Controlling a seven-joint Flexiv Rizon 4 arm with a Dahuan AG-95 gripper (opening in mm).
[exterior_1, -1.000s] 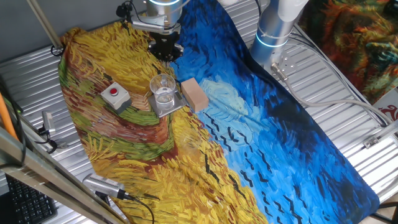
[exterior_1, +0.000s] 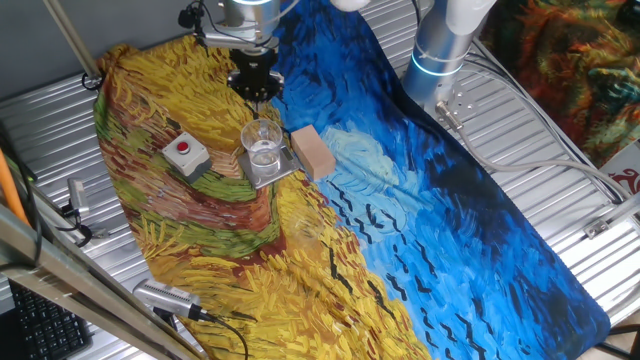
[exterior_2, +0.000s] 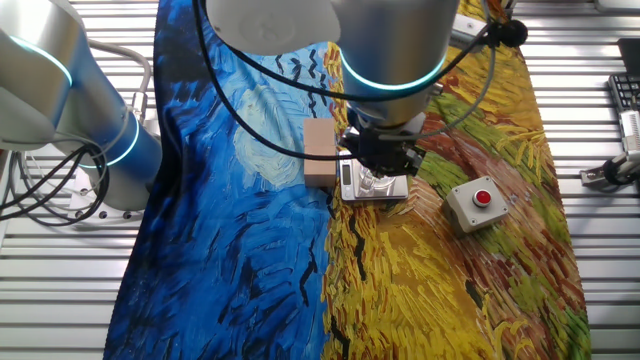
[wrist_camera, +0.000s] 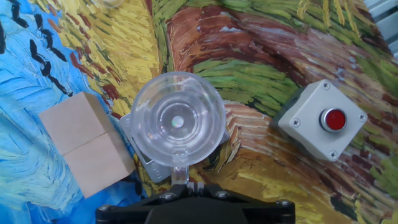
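Note:
A clear cup (exterior_1: 263, 148) stands upright on a small silver scale (exterior_1: 268, 176). Seen from above in the wrist view, the cup (wrist_camera: 178, 121) is empty, and its short handle (wrist_camera: 180, 173) points toward my gripper. The fingers look shut together, just right of the handle's end, with nothing visible between them. In exterior view 1 my gripper (exterior_1: 257, 103) hangs behind and above the cup. My gripper (exterior_2: 383, 165) and wrist partly cover the cup in exterior view 2.
A tan block (exterior_1: 313, 152) sits beside the scale. On the other side is a grey box with a red button (exterior_1: 185, 154). The base of my arm (exterior_1: 437, 60) stands at the back right. The painted cloth (exterior_1: 330, 270) is largely clear toward the front.
The gripper shifted a little left and slightly forward over the last second. The cup, scale, block and button box stayed put.

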